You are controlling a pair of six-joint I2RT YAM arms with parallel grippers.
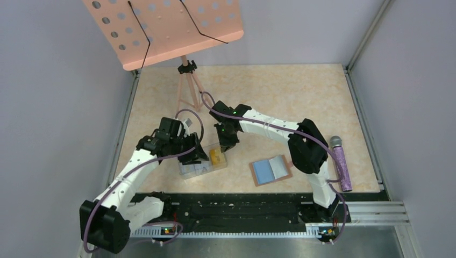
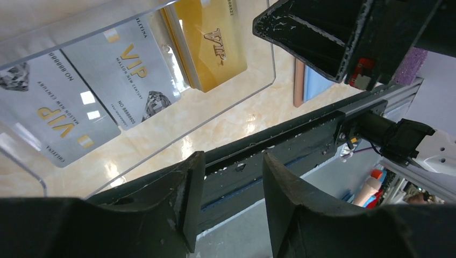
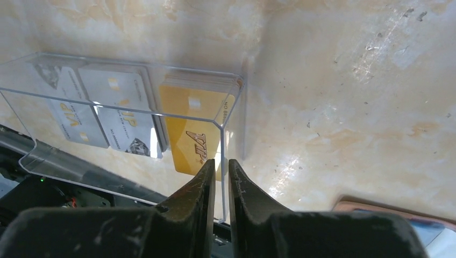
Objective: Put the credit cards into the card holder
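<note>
A clear acrylic box (image 1: 185,174) lies on the table, holding silver VIP cards (image 2: 129,64) and a gold card stack (image 2: 215,37). My left gripper is above the box's near side, its fingers apart with nothing between them. My right gripper is at the box's right end, fingertips close together around the upright clear edge; whether they grip it is unclear.
A small board with a blue and white cover (image 1: 263,171) lies to the right. A purple microphone (image 1: 342,164) is at the right edge, a pink easel (image 1: 191,86) at the back. The table's right back is clear.
</note>
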